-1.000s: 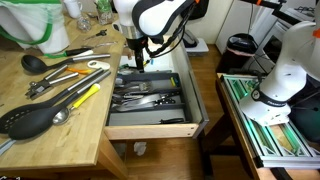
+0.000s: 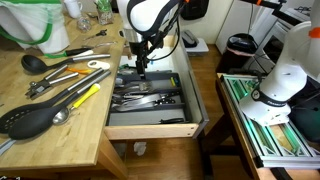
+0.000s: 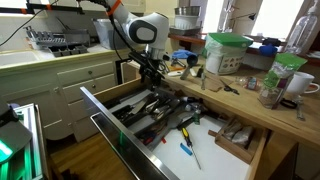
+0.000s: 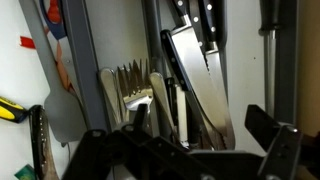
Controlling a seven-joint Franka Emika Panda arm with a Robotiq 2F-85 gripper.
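My gripper stands open above an open drawer of utensils (image 2: 150, 131). Below and ahead of its fingers, in the wrist view, lie two black-handled knives (image 4: 200, 85) with long bright blades. Left of them are several forks (image 4: 131, 80) and other slim cutlery in a middle compartment. Nothing shows gripped between the fingers, though they cover the lower ends of some cutlery. From the exterior side, the gripper (image 2: 141, 70) hangs over the drawer's back part, near the counter edge.
Black ladles and spoons (image 2: 35, 120) lie on the wooden counter (image 2: 88, 135) beside the drawer. Thin dividers (image 4: 85, 60) split the drawer into compartments. More tools, including a screwdriver (image 3: 187, 137) with a yellow-and-black handle, lie in the drawer's nearer part. A green-lidded white bin, a mug and other things crowd the counter's back.
My gripper has shifted or turned slightly over the back of the drawer. The drawer and its contents look unchanged.
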